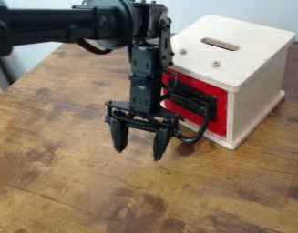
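Note:
My black gripper [140, 139] hangs point-down over the wooden table, in front of a pale wooden box [254, 86]. Its two fingers stand apart, with only tabletop showing between them. The box has a slot and two small screws on top and a red front panel [217, 134] with black fittings, partly hidden behind my arm and cable.
The brown table [78, 182] is clear in front and to the left. A white wall or surface lies behind the table's far edge at the upper left.

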